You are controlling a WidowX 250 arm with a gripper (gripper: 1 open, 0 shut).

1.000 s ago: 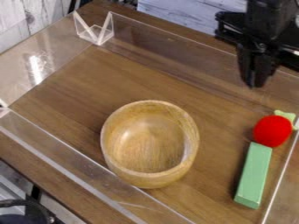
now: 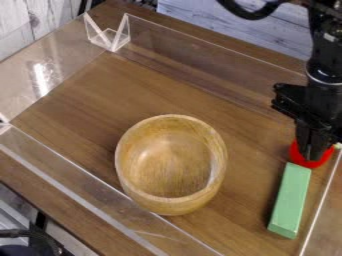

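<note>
My black gripper [image 2: 313,150] reaches down at the right side, its tip over a red round object [image 2: 295,152] that it mostly covers; it appears shut, and whether anything is between its fingers is hidden. A long pale green block [image 2: 289,202] lies just below the red object. A wooden bowl [image 2: 170,195] stands at the lower centre, apart from both.
Clear plastic barriers [image 2: 201,58] edge the wooden table [image 2: 114,95], with a small clear bracket [image 2: 110,30] at the top left. The table's left is free. A small pale green piece peeks out at the far right beside the gripper.
My gripper has come down from the upper right onto the red object, which it now largely hides. The bowl and green block have not moved.
</note>
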